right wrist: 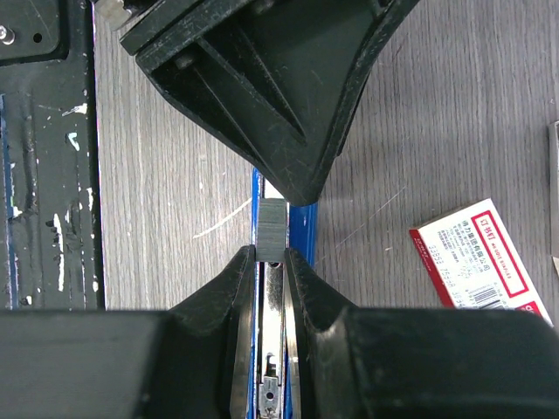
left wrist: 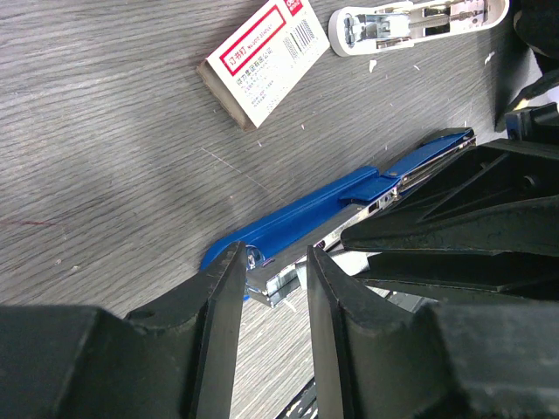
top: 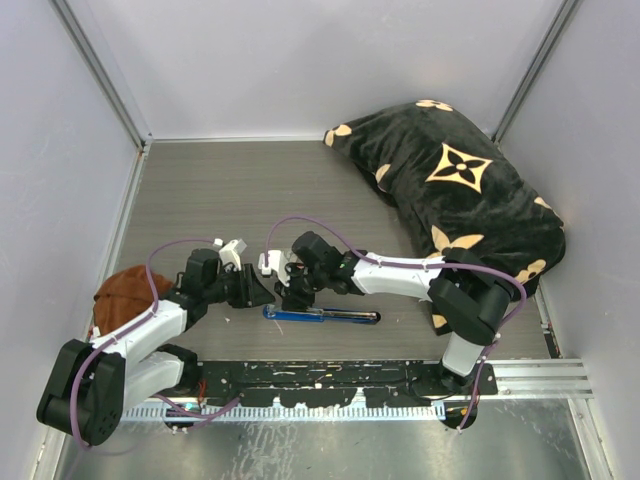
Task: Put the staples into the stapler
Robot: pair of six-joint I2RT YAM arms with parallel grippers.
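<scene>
The blue stapler (top: pixel 320 314) lies opened out flat on the table, its metal channel (right wrist: pixel 272 336) facing up. My left gripper is shut on the front end of the stapler (left wrist: pixel 293 214). In the right wrist view, a short grey staple strip (right wrist: pixel 272 229) sits between the fingertips of my right gripper, which is shut on it, over the channel. The two grippers stand close together at that end. Whether the strip rests down in the channel I cannot tell.
A red and white staple box (left wrist: pixel 266 57) lies beside the stapler, with a white stapler (left wrist: pixel 419 24) to the right of it. A dark patterned cushion (top: pixel 460 190) fills the back right, and a brown cloth (top: pixel 130 310) lies at the left. The table's back left is clear.
</scene>
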